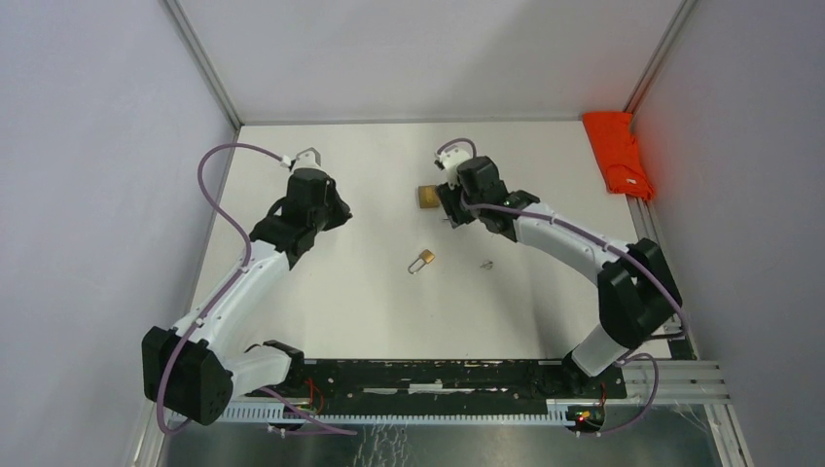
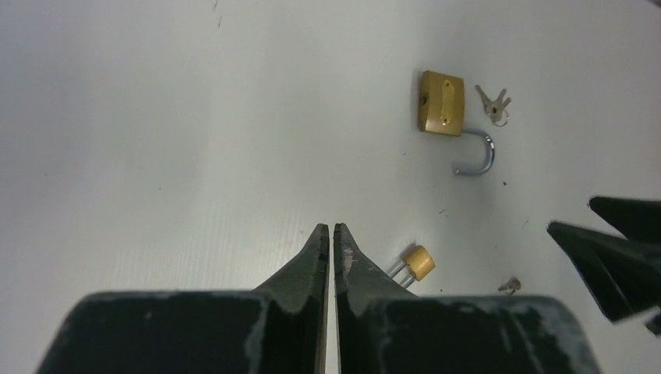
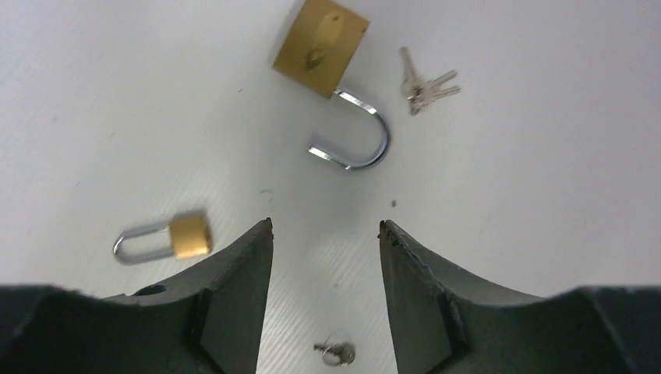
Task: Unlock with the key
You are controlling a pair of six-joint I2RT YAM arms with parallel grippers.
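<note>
A large brass padlock lies on the white table, its loose-ended shackle swung out; keys lie beside it. A small padlock and another small key lie nearer the front. In the top view the large padlock is partly under my right arm. My right gripper is open above the table, nothing between its fingers. My left gripper hangs over the left side, fingertips close together with a thin gap, nothing visible held.
A red folded cloth lies at the back right. The table's left half and front middle are clear. Walls surround the back and sides.
</note>
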